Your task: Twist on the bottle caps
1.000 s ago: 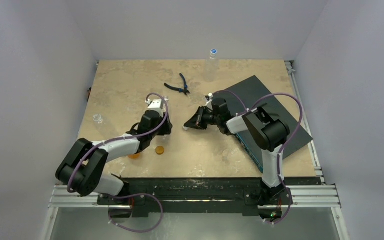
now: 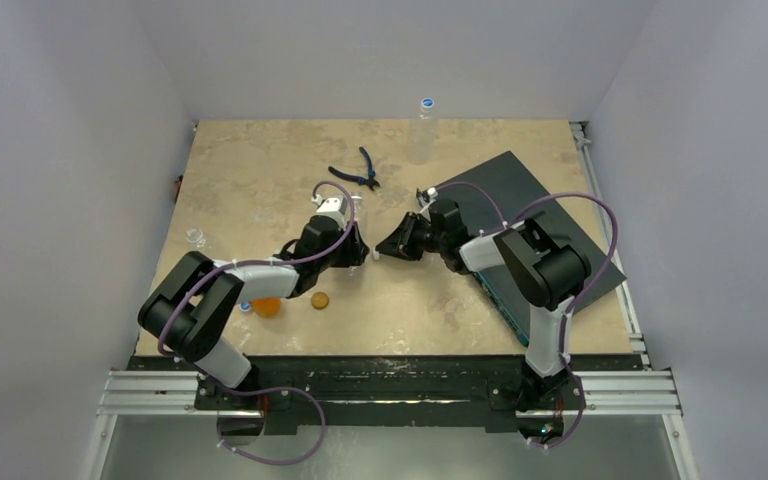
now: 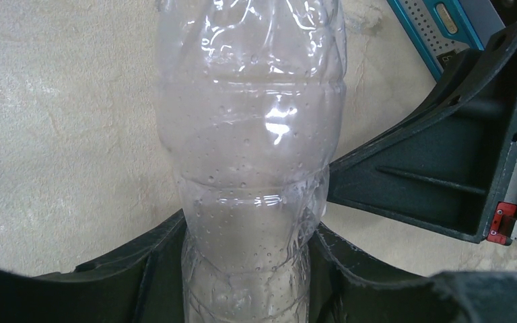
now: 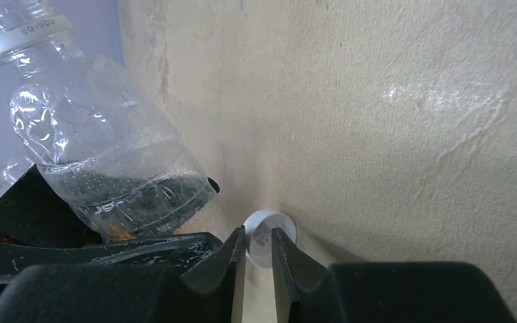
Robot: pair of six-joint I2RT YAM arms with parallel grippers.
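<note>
My left gripper is shut around a clear plastic bottle (image 3: pixel 249 134). In the right wrist view this bottle (image 4: pixel 108 134) leans at the upper left, a white ring round its neck; its mouth is cut off by the frame edge. A small white cap (image 4: pixel 261 219) shows at the tips of my right gripper, whose fingers stand a little apart. One fingertip covers part of the cap, and whether the cap is clamped is unclear. From above, the cap (image 2: pixel 377 256) sits at the right gripper's tip, close beside the left gripper (image 2: pixel 360 256).
An orange-brown cap (image 2: pixel 319 300) and an orange object (image 2: pixel 266 307) lie near the front left. Blue-handled pliers (image 2: pixel 356 179) lie behind the grippers. A blue-capped bottle (image 2: pixel 422 135) stands at the back, another bottle (image 2: pixel 197 238) at left. A dark panel (image 2: pixel 580 250) fills the right.
My left gripper has moved right with the bottle, closing most of the gap to the right gripper. The right gripper has shifted slightly right, and the white cap at its tip has shifted right too.
</note>
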